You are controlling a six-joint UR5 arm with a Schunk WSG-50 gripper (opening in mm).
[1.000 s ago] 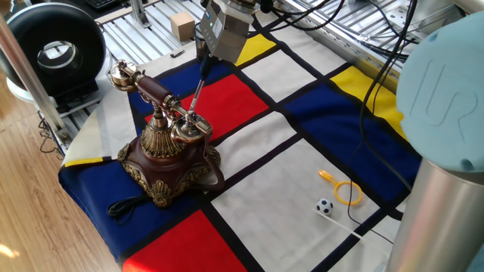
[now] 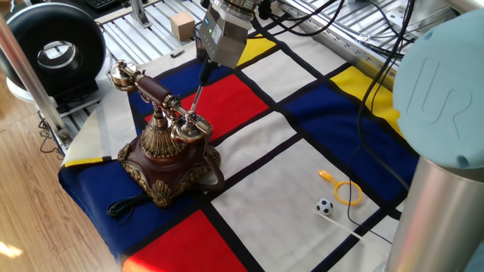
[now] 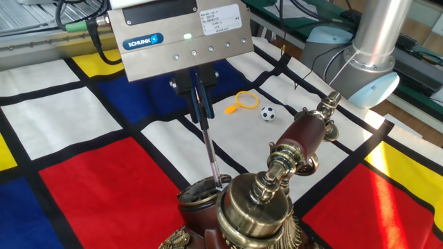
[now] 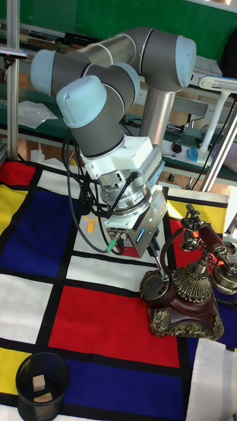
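An old-style rotary telephone [image 2: 168,160], dark red-brown with brass ornament, stands upright with its handset [image 3: 300,143] lying across the cradle. My gripper [image 3: 201,119] hangs above it, its black fingers shut on a slim rod [image 3: 210,151] with a dark upper part and a pale shaft. The rod slants down to the phone's round dial [image 4: 155,285]. In exterior view 2 its lower end meets the dial's raised edge; I cannot tell whether it sits in a finger hole. The handset end partly hides the dial in exterior view 1.
A small football [image 2: 324,206] and a yellow ring-shaped toy [image 2: 347,193] lie on the cloth, apart from the phone. A black mesh cup [image 4: 42,386] holds wooden blocks. Cables hang beside the arm; the red patch near the dial is clear.
The gripper and rod have shifted only very slightly near the dial. The telephone, ball and yellow toy have not moved.
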